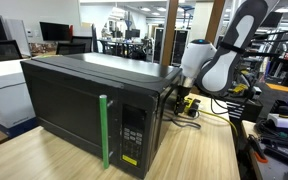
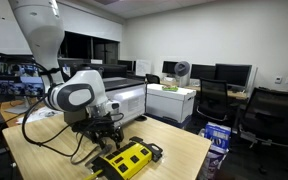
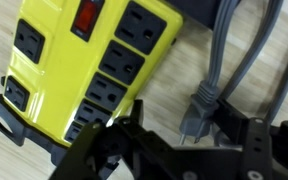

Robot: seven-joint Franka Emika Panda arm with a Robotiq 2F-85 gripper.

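Note:
A grey plug (image 3: 197,112) on a grey cord lies over the wooden table in the wrist view, its prongs pointing down the picture. My gripper stands part open with the plug between its fingers, nearer the right one; whether they touch cannot be told. Left of it is a yellow power strip (image 3: 89,65) with black sockets and a red switch; the left fingertip is close to its edge. In exterior view 2 the strip (image 2: 129,160) lies below the arm. A black microwave (image 1: 94,105) partly hides the gripper in exterior view 1.
More grey cords (image 3: 256,52) run along the right of the wrist view. The microwave's back (image 2: 124,103) stands behind the arm in exterior view 2. Bare tabletop (image 2: 184,142) spreads to the strip's right, with office chairs (image 2: 269,112) beyond.

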